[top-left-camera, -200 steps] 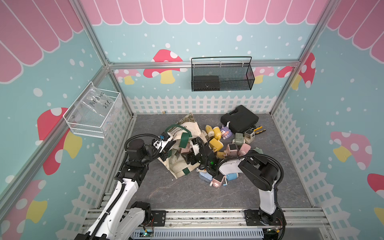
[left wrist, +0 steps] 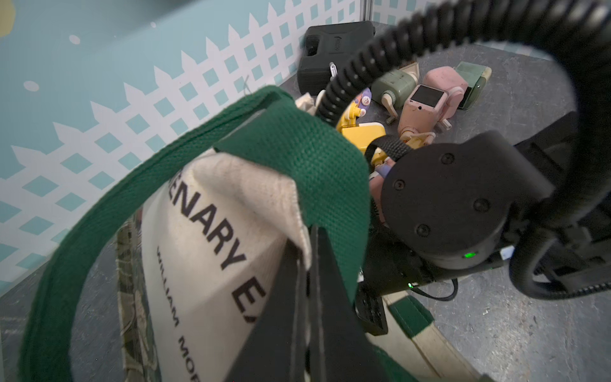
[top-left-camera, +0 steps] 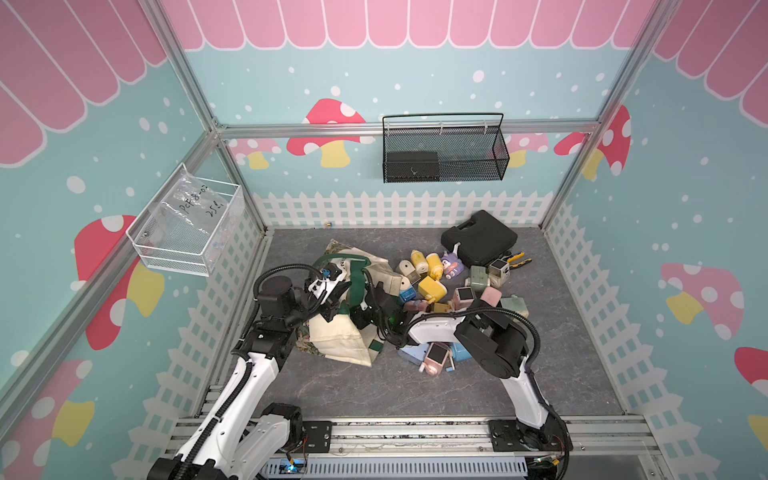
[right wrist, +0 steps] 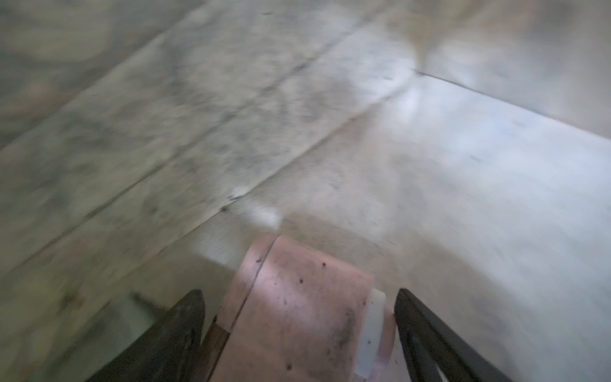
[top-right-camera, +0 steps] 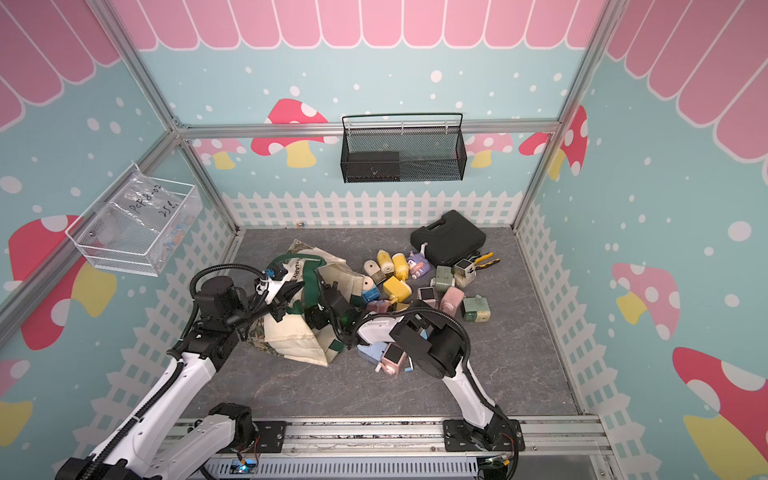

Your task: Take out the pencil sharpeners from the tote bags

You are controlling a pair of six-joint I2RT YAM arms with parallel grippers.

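The cream tote bag point(top-left-camera: 340, 340) with green straps lies on its side at the table's left middle. My left gripper is shut on its cloth, a thin fold of which runs down between the fingers beside the green strap point(left wrist: 324, 172). My right gripper reaches inside the bag, open. A pink pencil sharpener point(right wrist: 305, 273) sits between its spread fingers, not gripped. A blurred greenish thing point(right wrist: 117, 328) lies beside the left finger, perhaps another sharpener. From above, the right arm and the bag cloth hide the bag's inside.
Several sharpeners lie right of the bag, among them a yellow one point(top-left-camera: 432, 288), a green one point(top-right-camera: 476, 309) and a pink one point(top-left-camera: 436, 357). A black case point(top-left-camera: 480, 237) rests at the back right. Bare table point(top-left-camera: 560, 352) stretches along the right and the front.
My right gripper has moved left, deeper into the bag. The bag's far end has swung left, while the left arm has stayed nearly still.
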